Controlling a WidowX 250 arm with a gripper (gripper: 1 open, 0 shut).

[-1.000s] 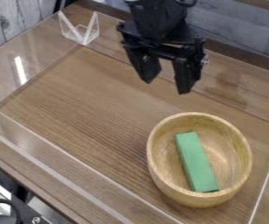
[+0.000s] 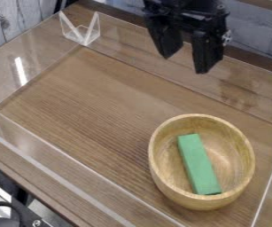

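A tan round bowl sits at the lower right of the table, holding a green rectangular block lying lengthwise inside it. My dark gripper hangs at the top centre, behind and above the bowl and apart from it. Its upper part runs out of view, and its fingers are open.
The wooden table is bare across the left and middle. A clear plastic V-shaped piece stands at the back left edge. Dark cables lie off the table at the bottom left.
My gripper has moved up and back, away from the bowl toward the top of the view. The bowl and green block have not moved.
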